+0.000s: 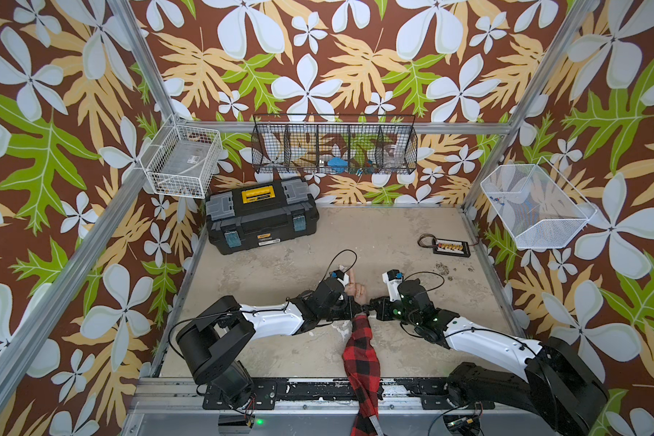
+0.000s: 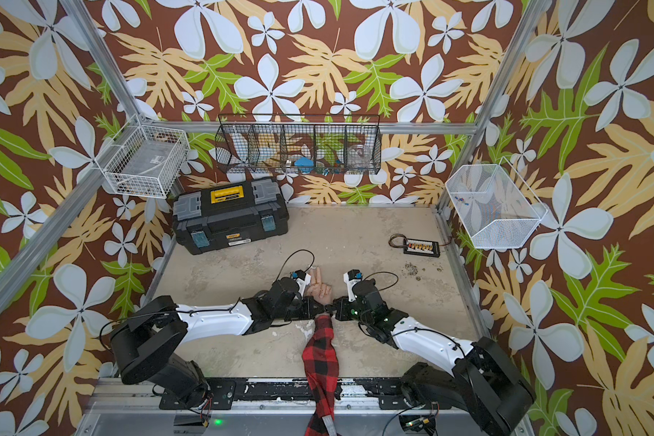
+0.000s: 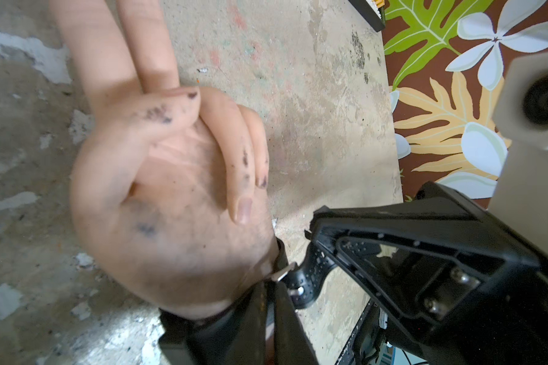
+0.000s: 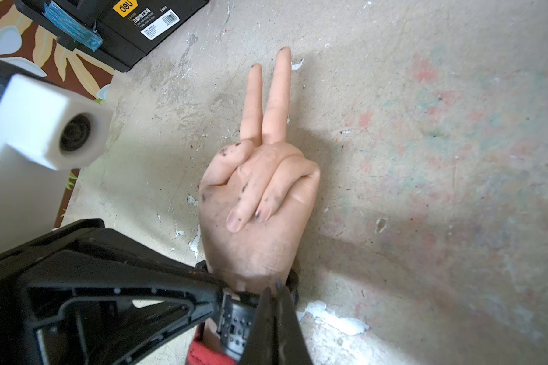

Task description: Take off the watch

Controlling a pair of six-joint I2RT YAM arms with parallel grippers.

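Observation:
A mannequin hand [image 4: 255,213] in a red plaid sleeve [image 1: 359,348] lies palm up on the table, two fingers extended. A black watch with a perforated strap [image 4: 234,322] circles its wrist. My left gripper [image 1: 351,308] is at the wrist from the left; in the left wrist view the strap [image 3: 307,279] sticks out to the right beside its fingertips, and whether they grip anything is unclear. My right gripper [image 2: 332,309] is at the wrist from the right, shut, its tips over the watch; I cannot see anything between them.
A black toolbox [image 1: 261,218] stands at back left, a small black board with cable [image 1: 450,247] at back right. Wire baskets [image 1: 334,145] hang on the frame. The table behind the hand is clear.

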